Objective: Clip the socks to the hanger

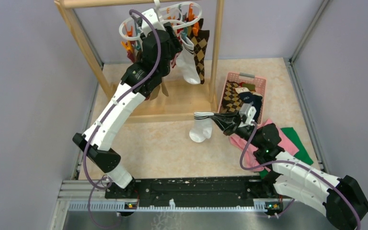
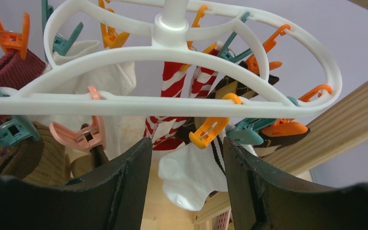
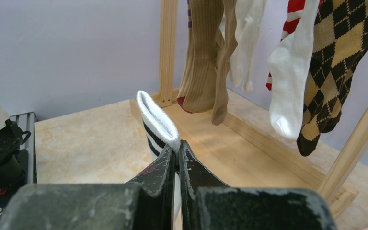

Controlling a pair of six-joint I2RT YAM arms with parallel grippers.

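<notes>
My right gripper is shut on a white sock with black stripes, which hangs from the fingertips in front of the wooden frame. In the left wrist view the white round hanger fills the upper part, with several orange and teal clips. Below its near bar, my left gripper stands open, its fingers apart. Between and beyond them an orange clip hangs near a white striped sock that is on the hanger. Nothing is held in that gripper.
Other socks hang on the hanger, among them an argyle sock and a brown sock. A pink basket of socks stands right of the wooden frame. Pink and green cloths lie near the right arm.
</notes>
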